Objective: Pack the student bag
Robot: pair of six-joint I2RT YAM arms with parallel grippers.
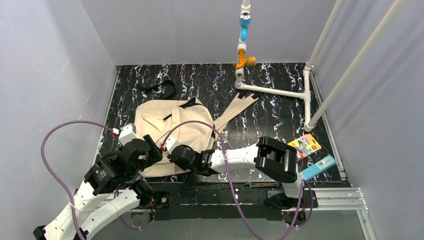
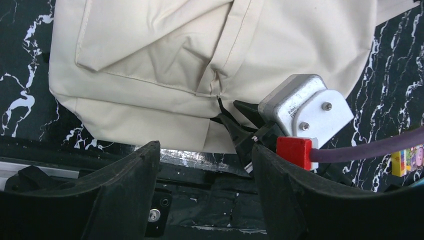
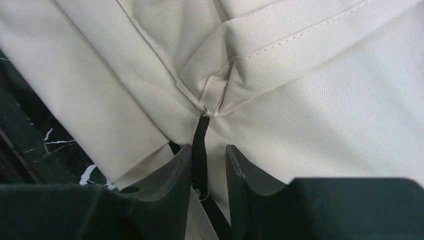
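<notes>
The cream bag lies flat on the dark marbled table, with cream straps and folds across its face. In the right wrist view, a black strap runs down from a stitched seam of the bag. My right gripper is partly open with this strap in the gap, close to the left finger; a gap remains on the other side. The left gripper is partly open over the bag's near edge, nothing between its fingers. The right gripper's dark fingers also show in the left wrist view, low over the bag.
A yellow colourful pack and a light-blue pack lie at the table's right edge. A white pipe frame with blue and orange fittings stands at the back right. A black strap lies behind the bag. Both arms sit close together.
</notes>
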